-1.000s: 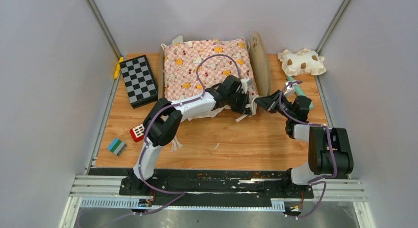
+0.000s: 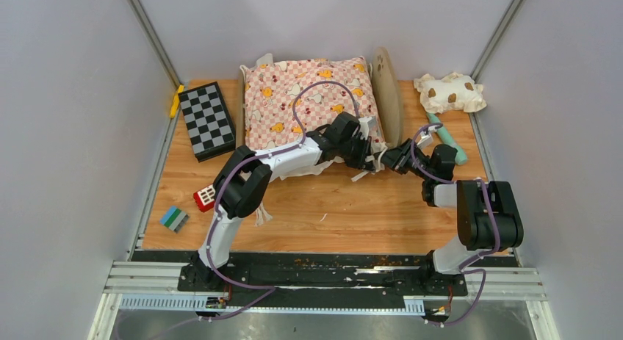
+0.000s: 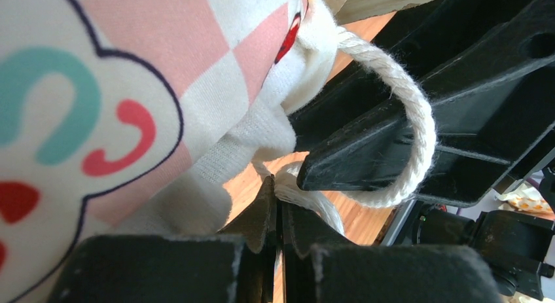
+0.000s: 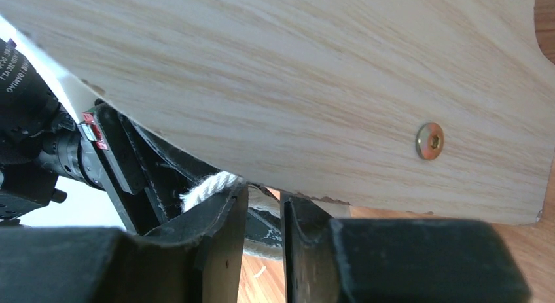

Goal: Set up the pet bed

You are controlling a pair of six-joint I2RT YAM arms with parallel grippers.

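The pet bed has a pink checked cushion [image 2: 301, 98] set in a wooden frame, whose rounded side panel [image 2: 387, 98] stands at its right; that panel [image 4: 327, 113] fills much of the right wrist view. At the bed's front right corner, my left gripper is shut, with a white rope [image 3: 422, 129] at its tips; whether the rope is pinched is unclear. My right gripper [image 2: 389, 158] faces it, its fingers parted by a narrow gap. The rope loops around one right finger. In the right wrist view, my right gripper is below the panel's lower edge.
At left lie a chessboard [image 2: 206, 120], a red-and-white block [image 2: 205, 199] and a striped block [image 2: 175, 219]. A small pillow [image 2: 449, 93] and a green roll [image 2: 448, 138] lie at right. Bare table stretches in front of the bed.
My right gripper has moved left toward the left gripper, and its fingers now overlap the rope. The left arm and the bed have stayed in place.
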